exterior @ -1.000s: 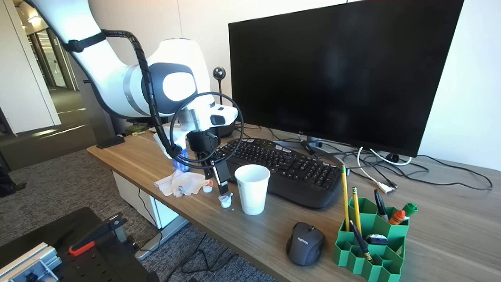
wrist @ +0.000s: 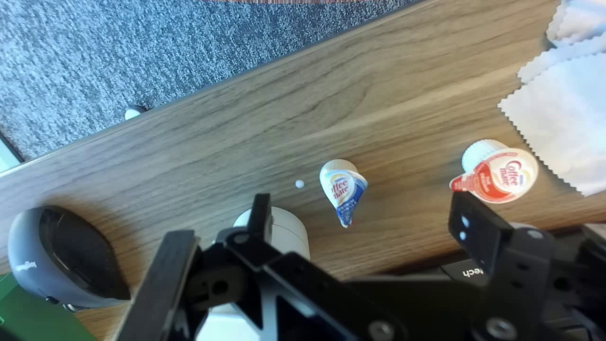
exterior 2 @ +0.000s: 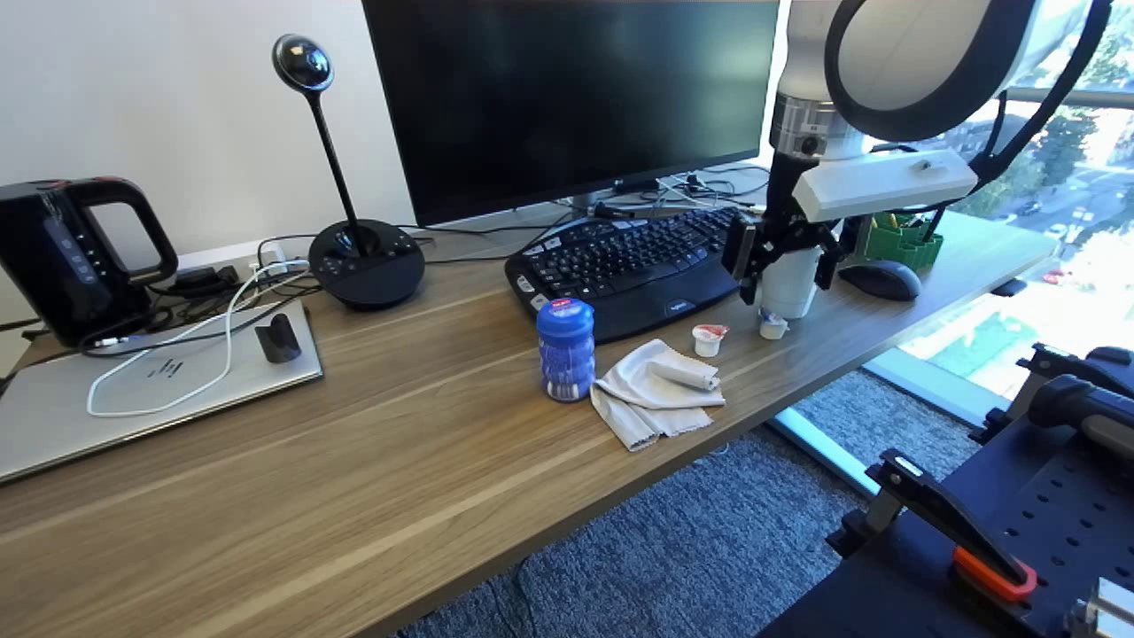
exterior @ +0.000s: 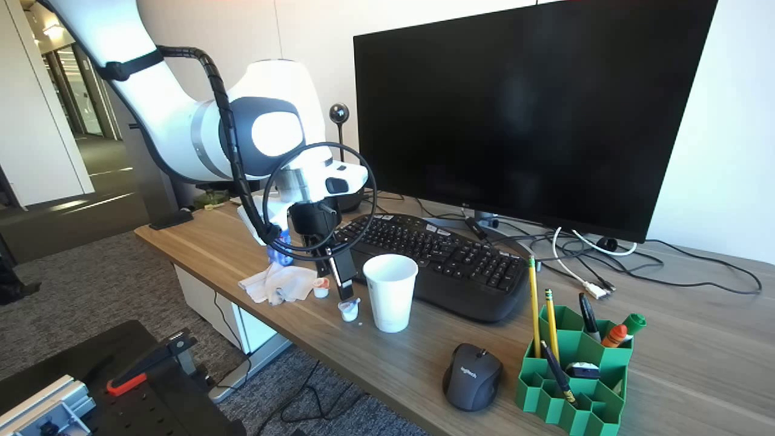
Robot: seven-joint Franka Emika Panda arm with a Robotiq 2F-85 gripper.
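Observation:
My gripper is open above the desk, with nothing held between its fingers. Below the gap in the wrist view sits a small creamer cup with a blue lid, its lid tab partly peeled. A second creamer with a red lid stands off to the right there, its lid overhanging one side. A white paper cup stands upright beside the blue-lidded creamer; in the wrist view one finger partly hides it. A white drop lies on the wood near the blue-lidded creamer.
The keyboard lies behind the cups. A mouse and a green pen holder are to the right in exterior view 1. A pale cloth and a blue-capped bottle stand nearer the desk's open left part.

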